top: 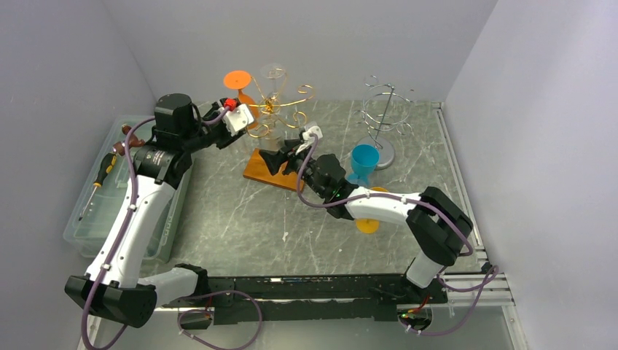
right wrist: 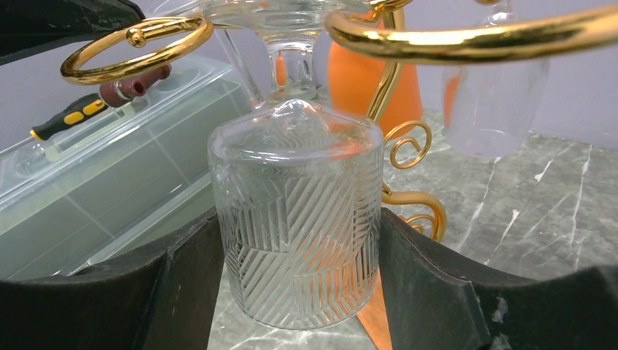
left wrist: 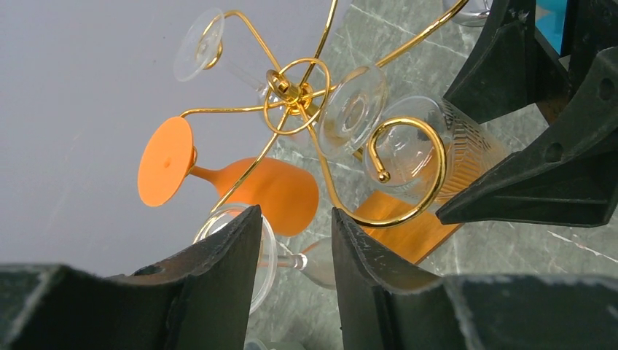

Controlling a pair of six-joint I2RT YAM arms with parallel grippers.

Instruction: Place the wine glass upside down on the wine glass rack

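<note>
Upside down, a clear wine glass with a ribbed bowl is gripped by my right gripper, its fingers on both sides of the bowl. Its foot is up beside the gold rack. A curled gold ring overlaps the bowl in the left wrist view; whether the stem sits inside it I cannot tell. My left gripper is by the rack's left side, its fingers apart. Another clear glass shows through that gap, partly hidden; contact with the fingers cannot be made out.
An orange glass hangs mouth down on the rack, with another clear one behind. A wooden board lies below. To the right stand a silver rack, a blue glass and a yellow glass. A bin is left.
</note>
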